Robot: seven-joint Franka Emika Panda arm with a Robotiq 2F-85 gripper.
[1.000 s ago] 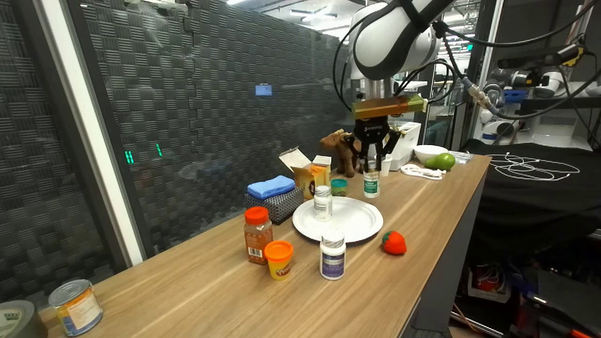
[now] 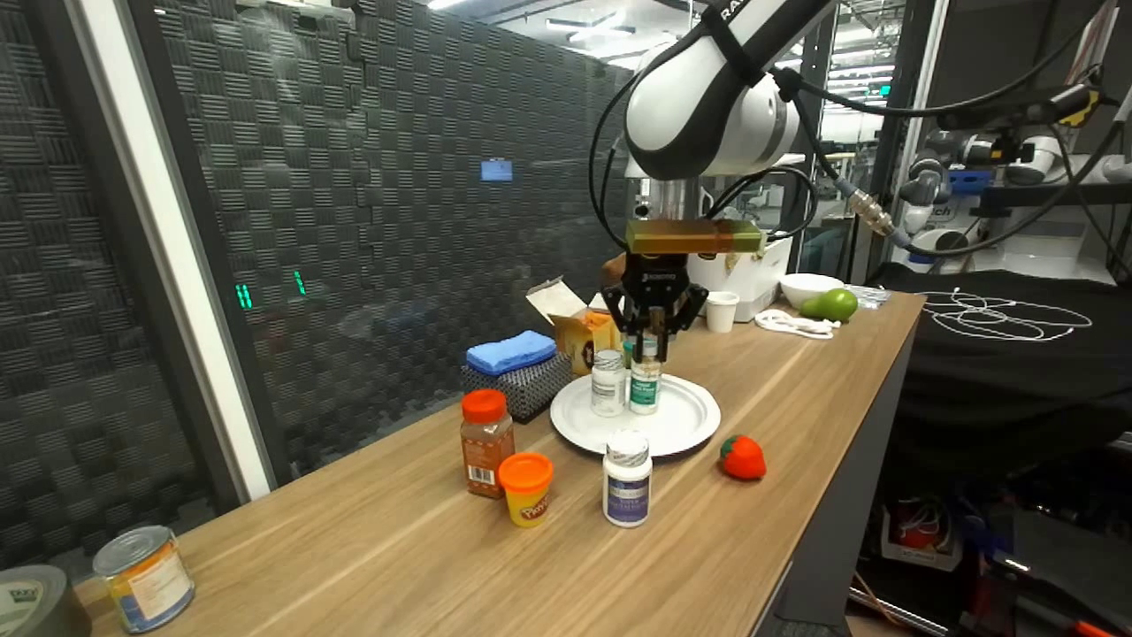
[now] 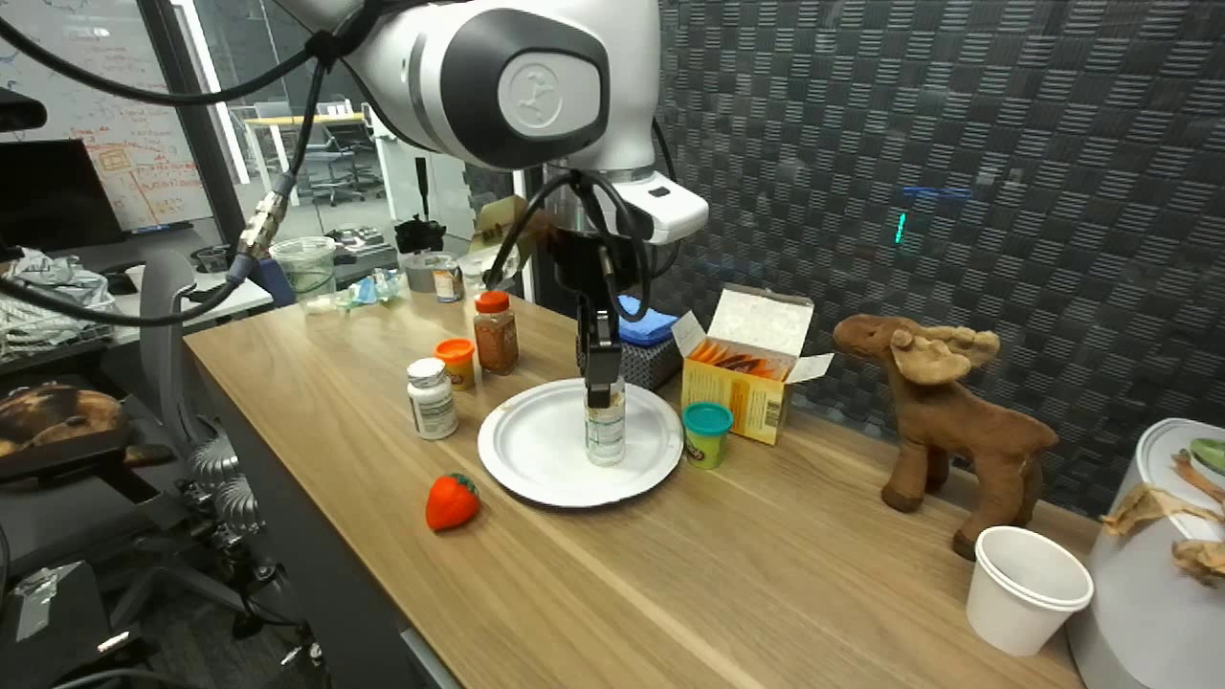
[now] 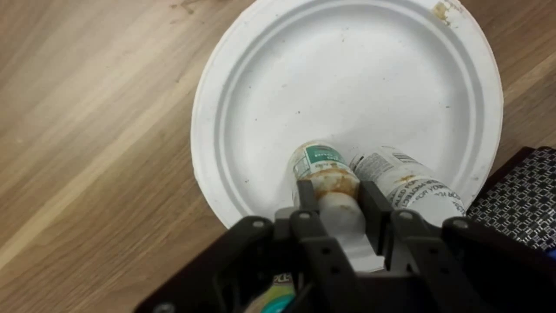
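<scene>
Fingers closed around its top, my gripper is shut on a small bottle with a green label (image 4: pixel 322 156). In exterior view 1 this green-labelled bottle (image 2: pixel 645 389) is upright over the white plate (image 2: pixel 679 426), close beside a second white bottle (image 2: pixel 608 387) standing there. Whether its base touches the plate cannot be told for sure. The wrist view shows the second bottle (image 4: pixel 406 180) just right of my fingers, with hardly any gap. Most of the plate (image 4: pixel 354 78) is bare. A purple-labelled bottle (image 2: pixel 627 483) stands on the table in front of the plate.
Around the plate are a red strawberry (image 3: pixel 451 501), an orange-lidded tub (image 3: pixel 456 362), a spice jar (image 3: pixel 496 335), a teal-lidded tub (image 3: pixel 706 433) and an open yellow box (image 3: pixel 741 385). A plush moose (image 3: pixel 953 419) stands farther right. The table's near right is clear.
My gripper has carried the green-labelled bottle from above the table behind the plate, leftward and toward exterior camera 1, to the plate beside the other bottle.
</scene>
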